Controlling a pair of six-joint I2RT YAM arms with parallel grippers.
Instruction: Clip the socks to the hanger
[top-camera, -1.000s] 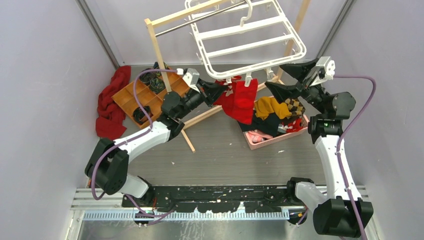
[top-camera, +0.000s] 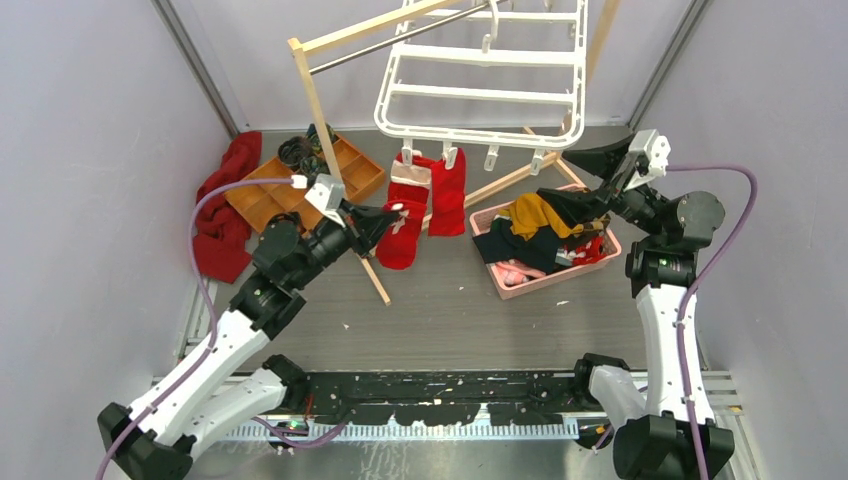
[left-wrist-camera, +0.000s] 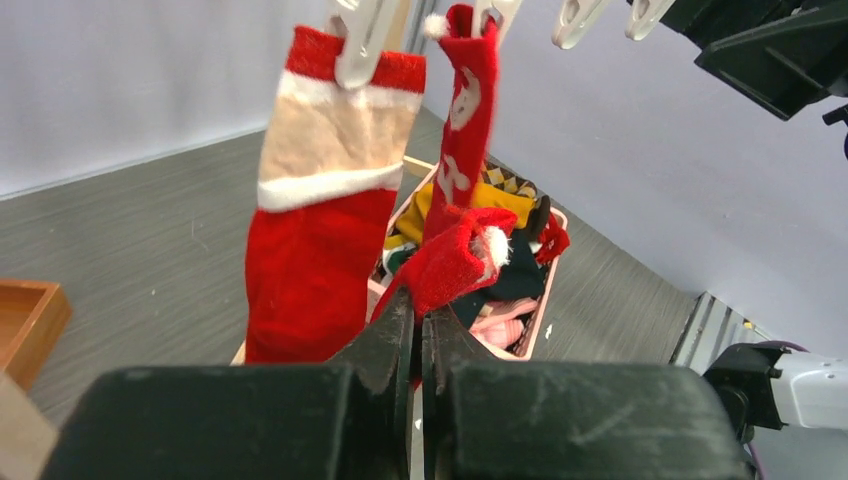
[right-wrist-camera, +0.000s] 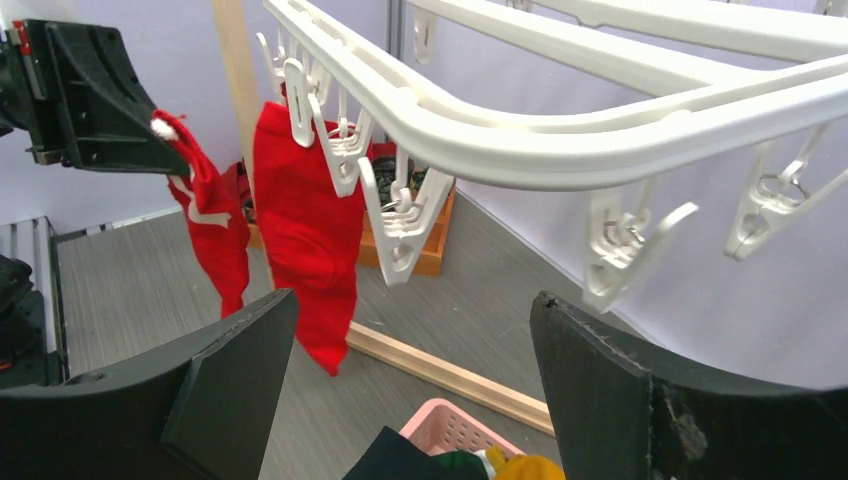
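Observation:
My left gripper (top-camera: 390, 216) is shut on a red sock with a white tip, which in the right wrist view hangs below its fingers. Two more red socks hang from clips on the white hanger (top-camera: 480, 137): a stocking with a beige and white band (left-wrist-camera: 335, 140), and beside it a red sock with white figures (left-wrist-camera: 465, 120). To the right of the hanger's front edge, my right gripper (top-camera: 553, 176) stands open with nothing between its fingers. Empty clips (right-wrist-camera: 400, 235) are in front of it in the right wrist view.
Below the hanger lies a pink basket (top-camera: 545, 286) full of clothes. A wooden tray (top-camera: 268, 205) and a red cloth (top-camera: 222, 255) are at the left. The wooden stand (top-camera: 310, 90) rises near my left arm. The front floor is clear.
My left gripper has moved left and toward the front with its sock. The hanger has swung left, and the hanging socks now show apart. The right gripper has shifted only slightly and stays open.

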